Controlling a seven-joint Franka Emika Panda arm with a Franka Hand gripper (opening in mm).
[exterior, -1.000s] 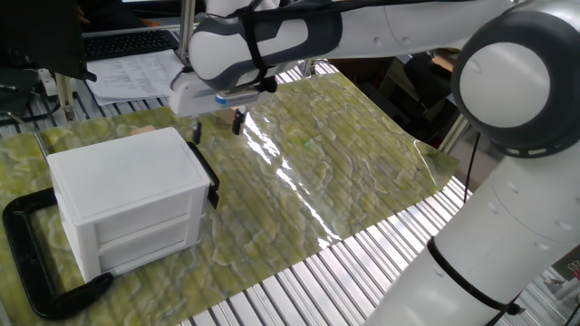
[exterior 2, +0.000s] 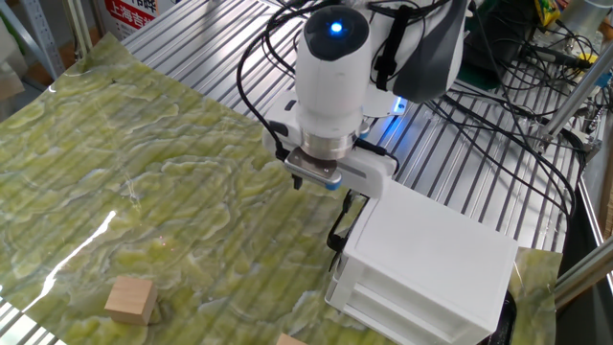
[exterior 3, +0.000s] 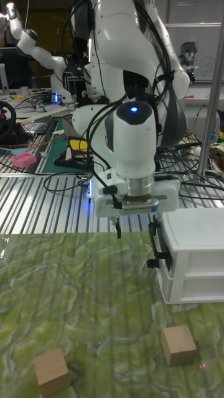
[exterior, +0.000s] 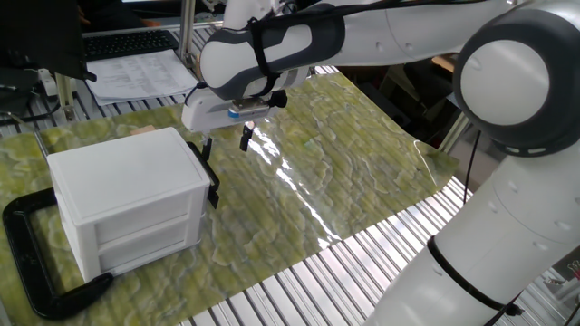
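A white two-drawer cabinet stands on the green marbled sheet. On its front is a black handle. My gripper is open, its two black fingers wide apart and pointing down, with nothing seen between them. It hangs in front of the cabinet, near the upper part of the handle; one finger is over the sheet, and the other is close to the handle. Whether that finger touches the handle I cannot tell. Both drawers look closed.
Two wooden blocks, one on the left and one nearer the cabinet, lie on the sheet. A black clamp reaches round the cabinet's base. The sheet's middle is clear. Cables lie behind the cabinet.
In exterior view 1 my gripper has shifted slightly right and down. Its fingers stayed apart. The wooden block seen behind it before is now hidden. The cabinet has not moved.
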